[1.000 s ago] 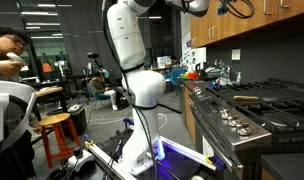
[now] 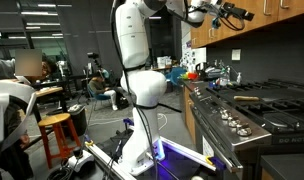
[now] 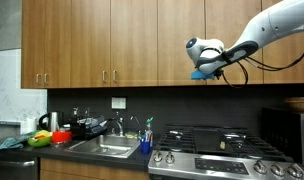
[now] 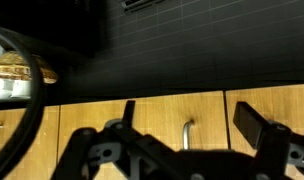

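My gripper stands open, its two dark fingers wide apart with nothing visible held. Between them in the wrist view shows a small metal handle (image 4: 187,134) on a light wooden cabinet door (image 4: 157,112); how far off it is, I cannot tell. In exterior view 1 my gripper (image 2: 242,14) is high up, beside the upper cabinets. From exterior view 2, the arm's end (image 3: 200,52) appears in front of the upper cabinet doors (image 3: 170,45), and its fingers cannot be made out.
Below the cabinets run a stove (image 3: 227,142) with knobs along its front and a sink (image 3: 114,146). A soap bottle (image 3: 148,134) and a red pot (image 3: 61,137) stand on the counter. A round woven item (image 4: 22,66) shows in the wrist view.
In exterior view 1 the upper arm and gripper have come down from the top edge, bringing more of them into view. The person at the left has leaned further into view, away from the left edge.
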